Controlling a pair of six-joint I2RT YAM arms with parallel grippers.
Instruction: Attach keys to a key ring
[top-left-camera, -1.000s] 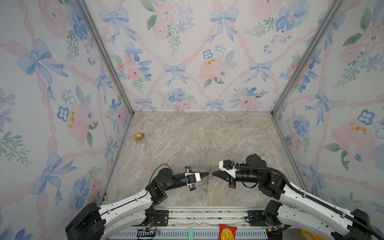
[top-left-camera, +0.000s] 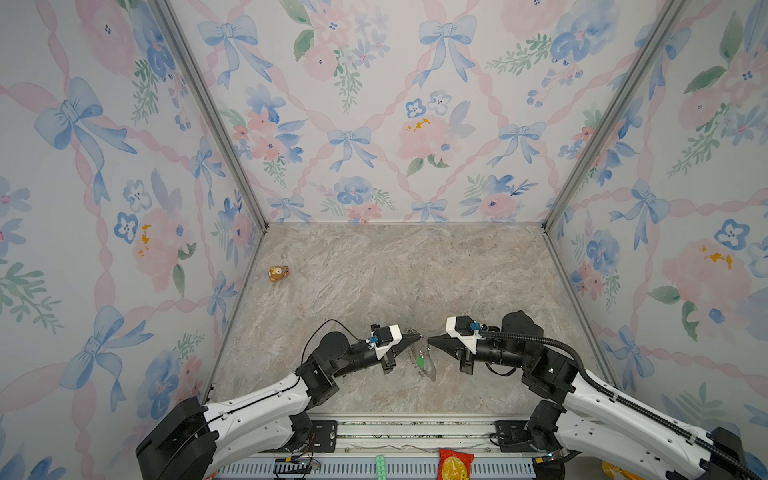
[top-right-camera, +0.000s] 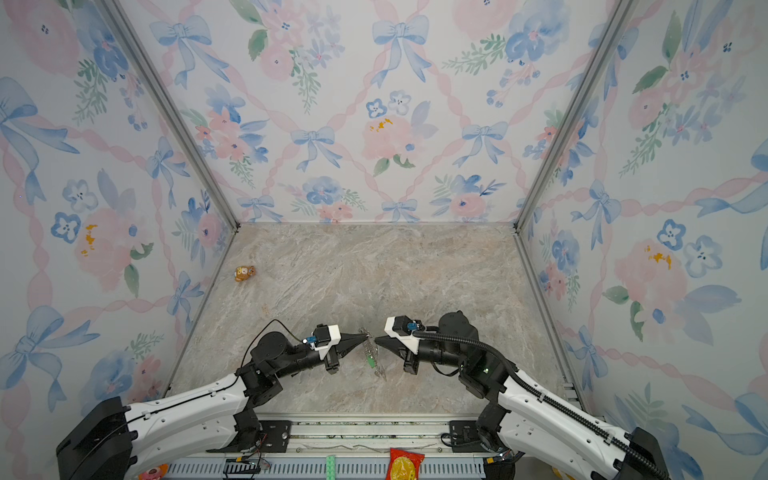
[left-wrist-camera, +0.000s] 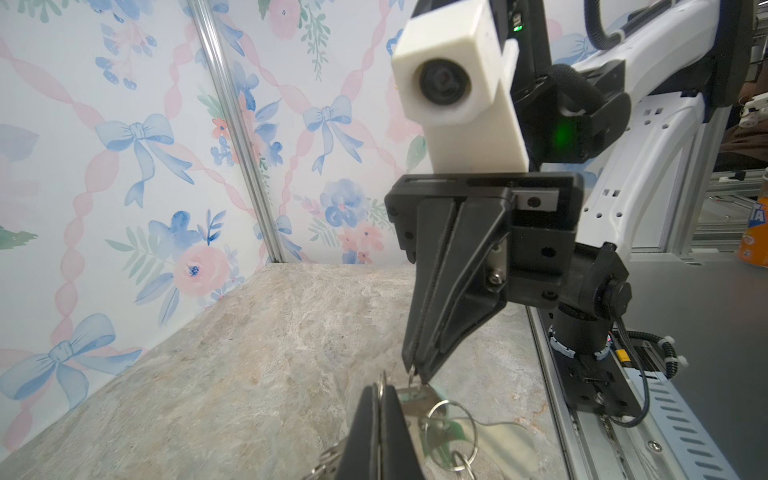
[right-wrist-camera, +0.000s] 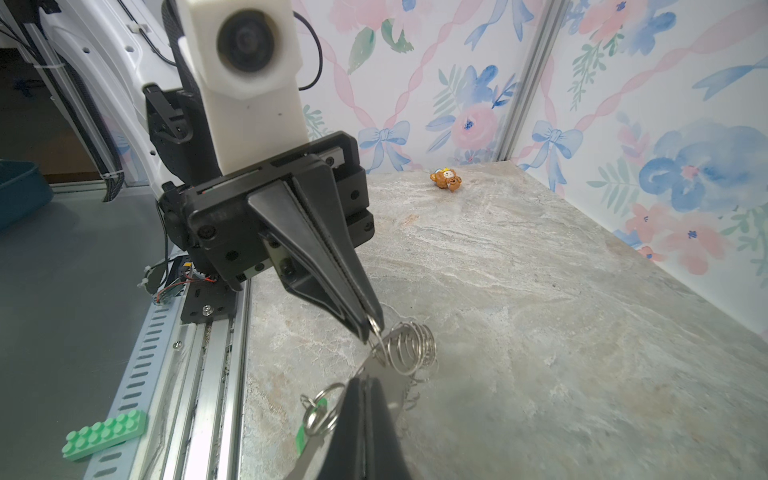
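At the tip of my left gripper (top-left-camera: 419, 336), shut, thin metal wire (right-wrist-camera: 376, 326) is pinched, with several looped metal rings (right-wrist-camera: 414, 345) hanging from it. Beneath hang a larger round ring (left-wrist-camera: 450, 436) and a bunch with a green part (top-left-camera: 421, 361) and a clear, flat piece (left-wrist-camera: 508, 448). My right gripper (top-left-camera: 429, 341) faces it from the right across a small gap, also shut. A thin bit of metal (left-wrist-camera: 413, 377) shows at its fingertips in the left wrist view; whether it is gripped I cannot tell. Individual keys are hard to make out.
A small orange-brown toy (top-left-camera: 278, 273) lies far back at the left. A red-yellow packet (top-left-camera: 454, 464) and a green brick strip (right-wrist-camera: 105, 434) are at the front rail. The stone-patterned table (top-left-camera: 400, 264) is otherwise clear behind the arms.
My left gripper has tilted and its tip has risen slightly. The right gripper has shifted a little right. The hanging bunch has swung and turned, and its green part now shows.
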